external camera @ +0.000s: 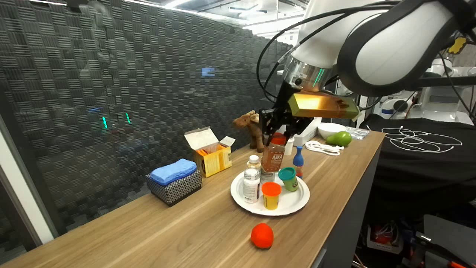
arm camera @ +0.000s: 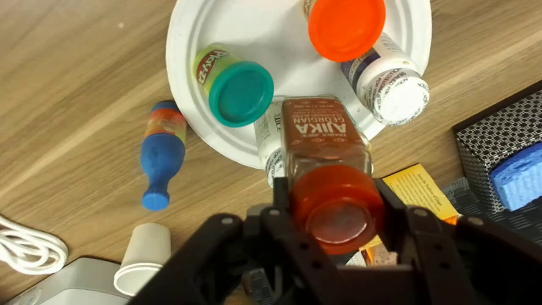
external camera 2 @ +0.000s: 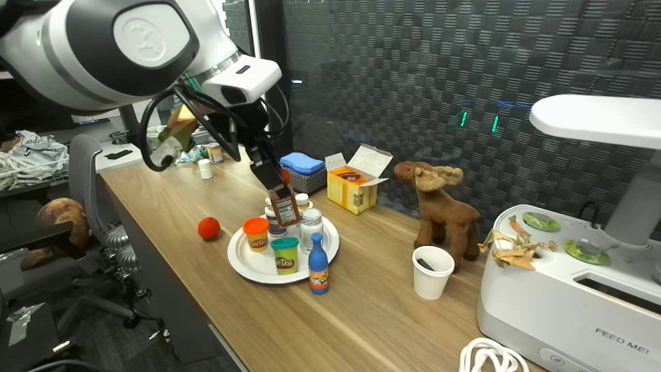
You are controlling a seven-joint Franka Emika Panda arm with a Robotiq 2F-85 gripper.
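Note:
Shut on the orange cap of a spice jar [external camera: 273, 158], my gripper [external camera: 278, 134] holds it over the back part of the white plate [external camera: 285, 209]. The jar's brown label reads "AJIKA" in the wrist view, where the jar [arm camera: 325, 132] points away from the fingers. On the plate stand a Play-Doh tub with an orange lid [external camera 2: 255, 234], another with a teal lid [external camera 2: 285, 255], and white bottles [external camera: 251, 185], partly hidden behind the jar. Whether the jar touches a bottle beneath it I cannot tell.
A blue bottle [external camera 2: 318, 265] stands just outside the plate. A red ball-like object [external camera: 261, 235] lies in front. Behind are a yellow open box [external camera: 216, 160], a blue cloth [external camera: 173, 171] on a patterned box, a plush moose [external camera 2: 443, 211] and a paper cup [external camera 2: 431, 279].

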